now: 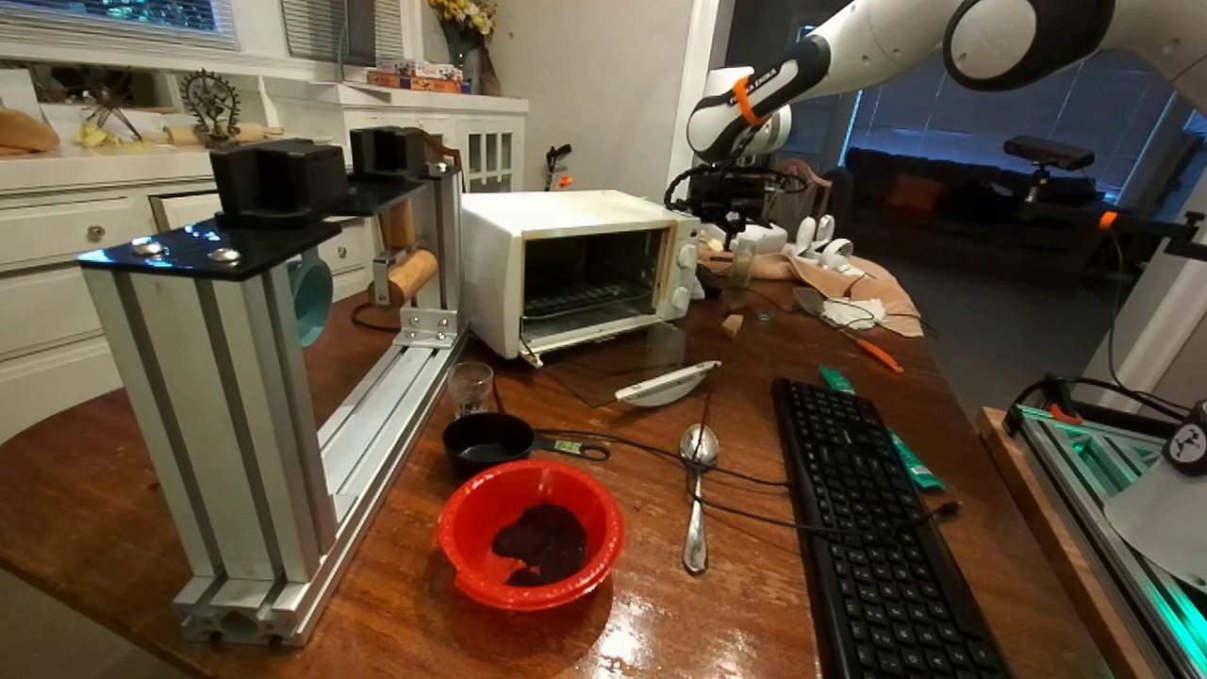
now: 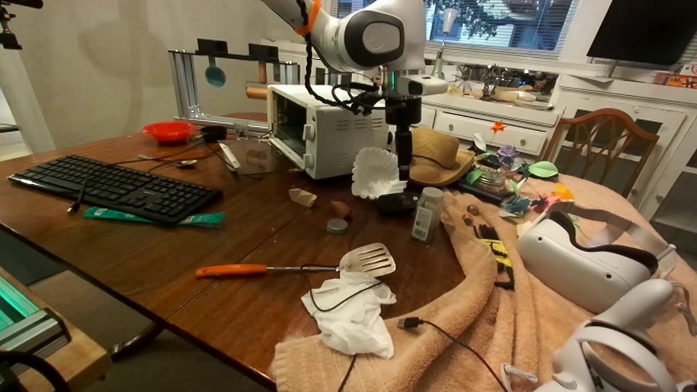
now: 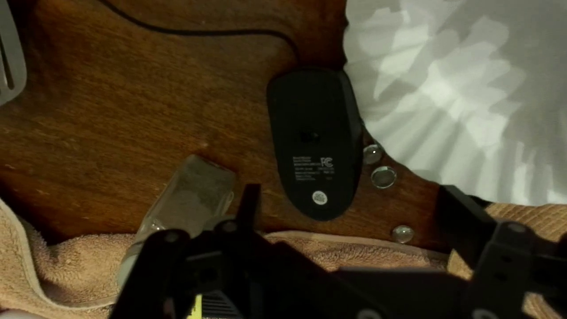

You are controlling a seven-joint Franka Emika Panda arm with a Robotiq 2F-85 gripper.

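Observation:
A black computer mouse (image 3: 316,143) lies upside down on the wooden table, its label and round white sticker facing up. In the wrist view my open gripper has its fingers (image 3: 248,206) spread wide, one on each side of the mouse's near end as seen from above. Nothing is held. In exterior view 2 the gripper (image 2: 404,177) points straight down over the mouse (image 2: 397,202), behind the clear bottle; the gap between them is hard to judge. A white fluted dish (image 3: 457,90) touches or nearly touches the mouse's right side.
A clear bottle (image 2: 427,215) stands close by, at the edge of a peach towel (image 2: 477,274). Small glass beads (image 3: 383,177) lie beside the mouse. The white toaster oven (image 2: 346,140) and a straw hat (image 2: 434,153) stand behind. Bare table lies left of the mouse.

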